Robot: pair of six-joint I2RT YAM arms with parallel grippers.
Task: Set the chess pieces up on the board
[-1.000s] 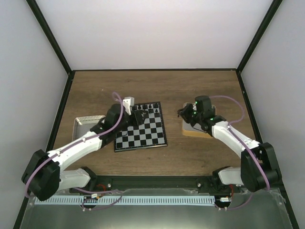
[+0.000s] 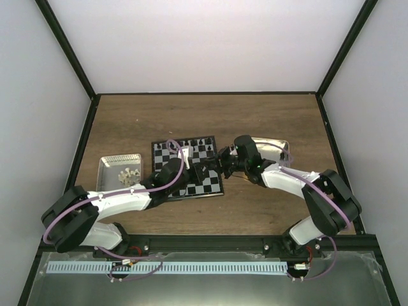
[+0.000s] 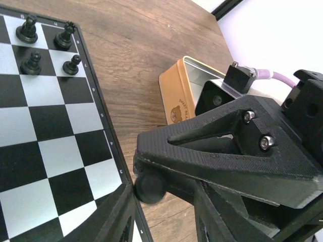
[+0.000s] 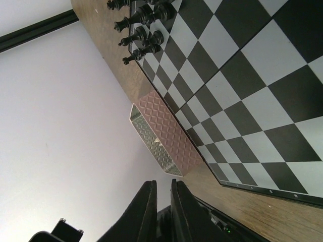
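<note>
The chessboard lies mid-table with black pieces along its far rows, such as a rook and pawn. My grippers meet over the board's right part. My right gripper is shut on a black piece, its round dark end poking out toward my left gripper. My left gripper is part open, its fingertips either side of that piece's end. In the right wrist view the right gripper's fingertips look nearly together; the piece is hidden there.
A silver tray of white pieces sits at left, seen pink-walled in the right wrist view. A tan box stands right of the board, partly behind the right arm. The back of the table is clear.
From a second ago, the right arm has moved left from the box to the board, and the left gripper has moved to meet it.
</note>
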